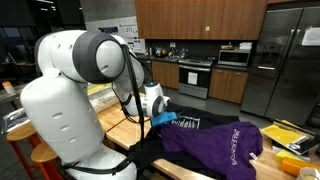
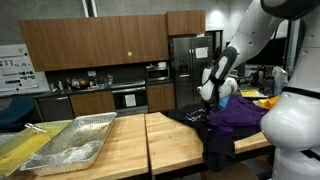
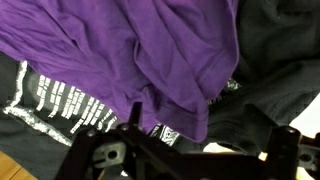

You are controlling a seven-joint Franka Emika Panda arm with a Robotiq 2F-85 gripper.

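A purple cloth (image 1: 210, 146) lies rumpled over a black cloth (image 1: 200, 117) on the wooden table. In the wrist view, the purple cloth (image 3: 150, 60) fills much of the picture, with folds running across it. White print shows on the black cloth (image 3: 30, 140) at the left; more dark fabric is at the right. My gripper is open above the edge of the purple cloth, its fingers apart at the bottom of that view. Nothing is seen held between them. Exterior view 1 has the gripper (image 1: 163, 119) over the cloths' left part.
A foil-like tray (image 2: 72, 144) sits on the table's far side, beside a yellow item (image 2: 25, 148). Bare wood (image 2: 170, 140) lies between tray and cloths. Yellow items (image 1: 285, 135) are at the right in exterior view 1. Stools (image 1: 43, 152) stand at left.
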